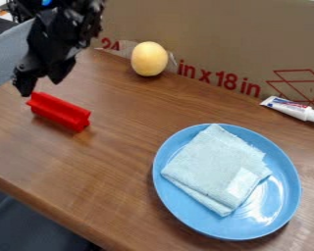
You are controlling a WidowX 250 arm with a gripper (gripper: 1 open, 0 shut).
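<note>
My black gripper (pixel 42 76) hangs open at the upper left, its fingertips just above the far-left end of a red elongated object (pixel 60 111) lying on the wooden table. Nothing shows held between the fingers. A blue plate (pixel 173 206) at the lower right carries a folded pale blue cloth (pixel 216 169).
A yellow round object (pixel 149 59) sits at the back against a cardboard box (pixel 251 44). A toothpaste tube (pixel 290 108) lies at the right. The middle of the wooden table (pixel 121 157) is clear; its front edge runs along the lower left.
</note>
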